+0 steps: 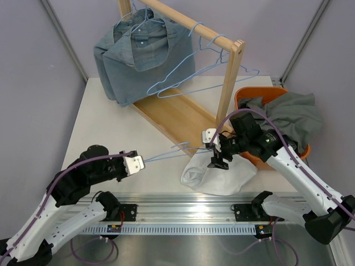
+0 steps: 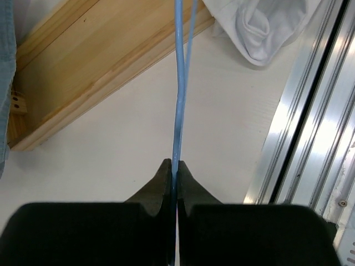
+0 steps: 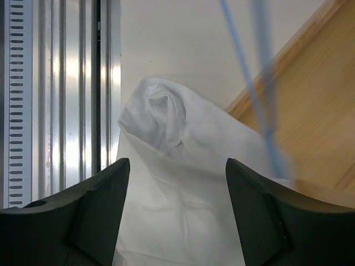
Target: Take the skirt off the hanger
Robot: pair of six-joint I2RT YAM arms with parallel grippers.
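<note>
A blue hanger (image 2: 178,111) is clamped in my left gripper, which is shut on it at the front left of the table. The hanger stretches rightward in the top view. Its other end shows blurred in the right wrist view, off to the right side. My right gripper stands open, its fingers (image 3: 119,180) well apart with no hanger between them. Below it a white cloth garment (image 1: 219,176) lies crumpled on the table, apart from the hanger as far as I can see.
Denim clothing (image 1: 145,55) hangs on the wooden rack (image 1: 233,72), with empty blue hangers (image 1: 194,72) at the rail's right end. An orange basket (image 1: 260,92) holding dark green cloth stands at the right. The table's left part (image 1: 89,127) is clear.
</note>
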